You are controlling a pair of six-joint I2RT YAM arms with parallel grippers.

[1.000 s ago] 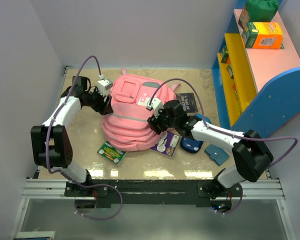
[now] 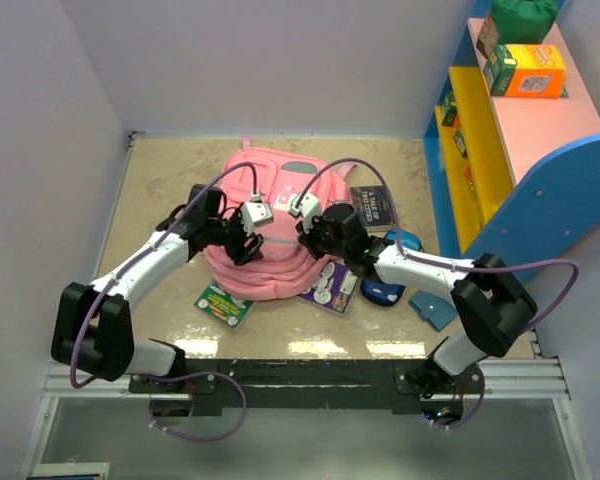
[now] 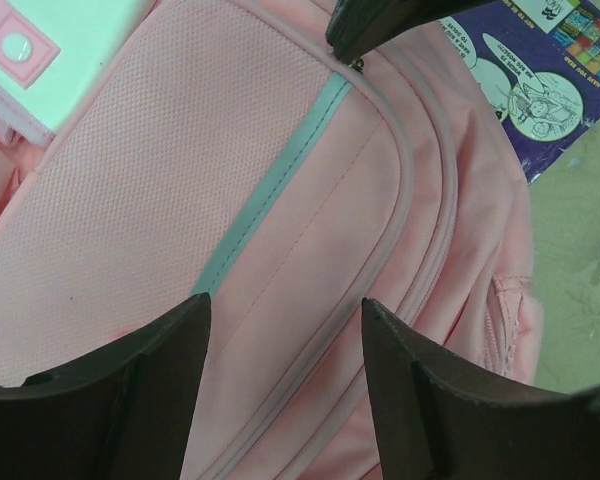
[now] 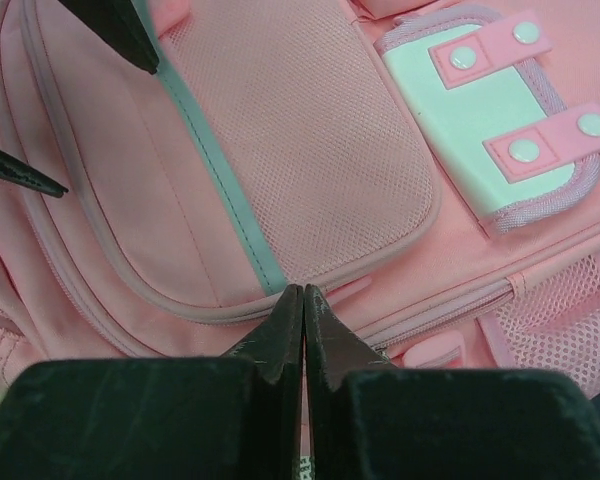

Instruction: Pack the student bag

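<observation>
The pink backpack (image 2: 280, 175) lies flat in the middle of the table. A teal stripe (image 3: 270, 195) crosses its front pocket. My left gripper is open above the lower part of that pocket, with pink fabric visible behind its spread fingers. At the pocket's right end, my right gripper is shut, its tips against the curved piping beside the teal stripe. Nothing shows between them. Around the bag lie a green book (image 2: 223, 305), a purple book (image 2: 332, 287) partly under it, and a black book (image 2: 373, 207). The bag's inside is hidden.
A blue pouch (image 2: 383, 293) lies partly under my right arm, with a small blue notebook (image 2: 434, 309) farther right. The blue and yellow shelf (image 2: 572, 195) bounds the right side. Bare tabletop (image 2: 160, 325) shows at the left front.
My left gripper has moved right and toward the front, from the bag's left edge to over its front pocket near the right gripper. The right arm has shifted only slightly.
</observation>
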